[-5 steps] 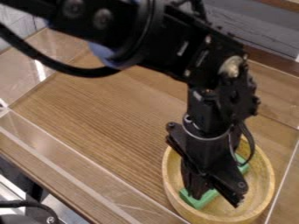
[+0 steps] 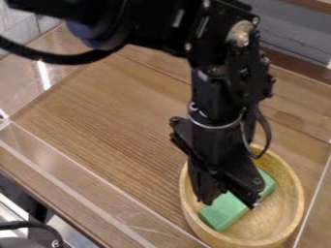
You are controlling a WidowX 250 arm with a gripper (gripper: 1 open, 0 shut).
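Observation:
My black gripper hangs over a round wooden bowl at the lower right, its lower end within the bowl's outline. Inside the bowl lies a green rectangular block, partly hidden behind the gripper. The fingertips are dark against one another, and I cannot make out whether anything is between them.
A wooden tabletop fills most of the view, clear to the left of the arm. Transparent strips run along its left and front edges. A grey wall stands at the back, and dark cables show at the lower left.
My gripper has risen and shifted a little left, uncovering more of the green block and the bowl.

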